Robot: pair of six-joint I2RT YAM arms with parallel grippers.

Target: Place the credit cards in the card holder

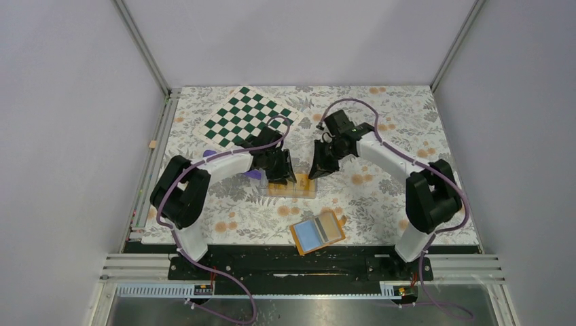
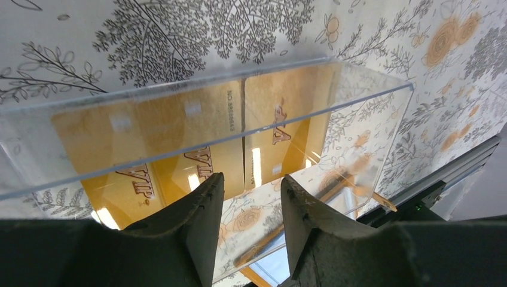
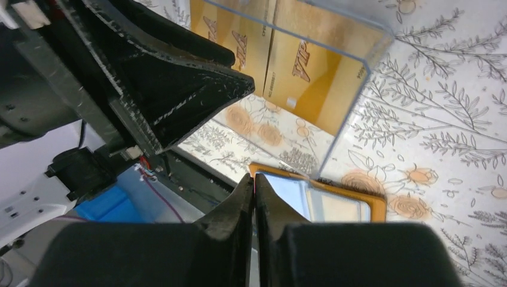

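Note:
Several gold cards [image 2: 281,155] lie in a clear acrylic box [image 2: 382,143]. My left gripper is open over them, its fingertips above the box. My right gripper is at the box's right end; its fingertips look close together, and whether anything is between them cannot be told. An orange-edged card holder [image 1: 317,231] with clear sleeves, one pale blue inside, lies near the front edge.
A green checkered board [image 1: 241,115] lies at the back left, and a purple object [image 1: 210,155] sits left of the box. The back right of the table is clear.

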